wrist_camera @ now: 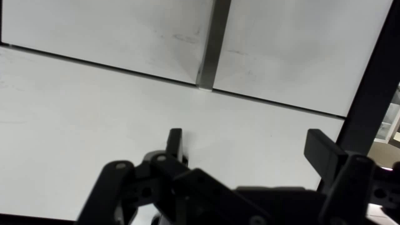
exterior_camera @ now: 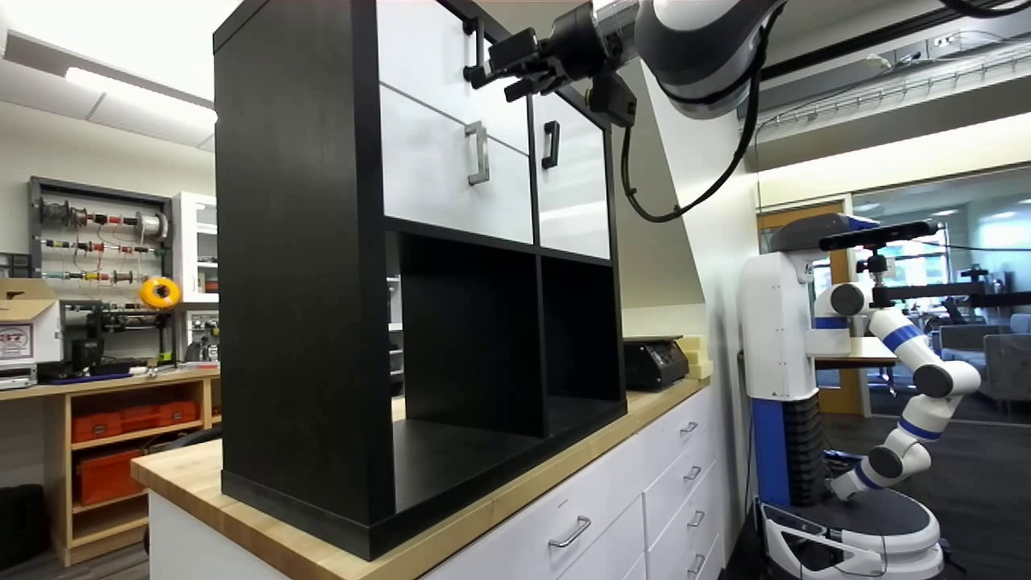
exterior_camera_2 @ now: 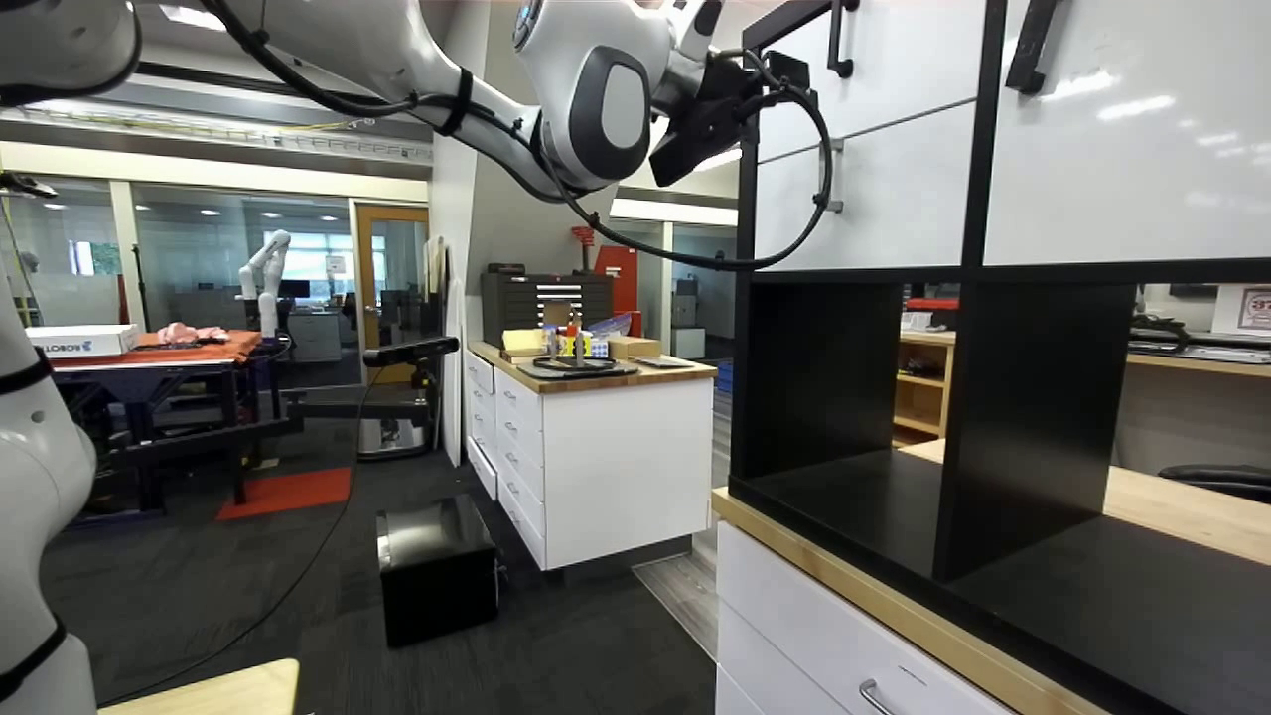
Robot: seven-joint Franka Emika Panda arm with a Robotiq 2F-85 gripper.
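Note:
A black cabinet (exterior_camera: 295, 242) has white fronts on its upper part. One upper front (exterior_camera: 417, 43) carries a black bar handle (exterior_camera: 478, 43), and the front below it (exterior_camera: 425, 159) carries a silver handle (exterior_camera: 478, 155). My gripper (exterior_camera: 498, 79) hangs close to the black handle, overlapping its lower end. In the wrist view my gripper is open, with white panel visible between its separated fingers. The silver handle (wrist_camera: 214, 45) lies toward the top there. A small dark piece by one finger (wrist_camera: 175, 144) may be the black handle, mostly hidden.
Another black handle (exterior_camera: 551, 145) projects from the neighbouring white door. The lower cabinet compartments (exterior_camera_2: 822, 369) look empty. A wooden counter (exterior_camera: 503, 498) with white drawers supports the cabinet. My arm's cable (exterior_camera_2: 715, 256) loops below the wrist, near the cabinet front.

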